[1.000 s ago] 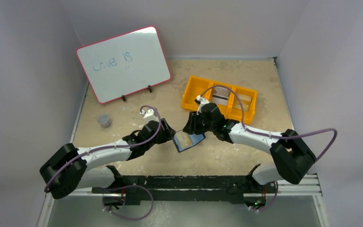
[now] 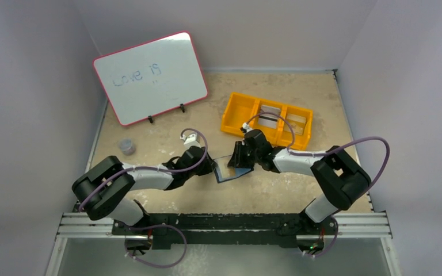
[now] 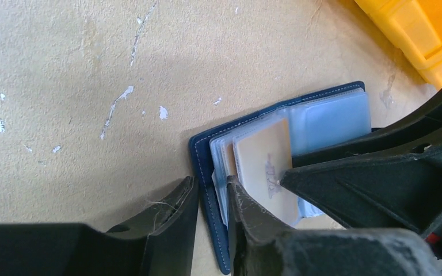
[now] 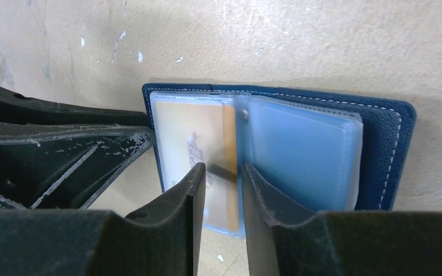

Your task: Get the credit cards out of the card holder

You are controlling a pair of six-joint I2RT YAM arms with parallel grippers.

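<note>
The blue card holder [image 2: 224,175] lies open on the table between my grippers, with cream cards [image 4: 193,144] under clear sleeves and a blue sleeve [image 4: 299,149] beside them. My left gripper is part open at the holder's left edge, its fingertips on either side of that edge by the stacked sleeves. My right gripper is part open over the card, its fingertips at the cream card's inner edge. Whether either holds a card is unclear.
An orange three-compartment tray [image 2: 236,112], with cards in two compartments, sits behind. A whiteboard [image 2: 149,80] stands at back left and a small clear cup [image 2: 126,146] at left. The table's front is fairly clear.
Both grippers have moved onto the holder over the last second, the left one rightward; the right arm's elbow has shifted. The holder has turned slightly.
</note>
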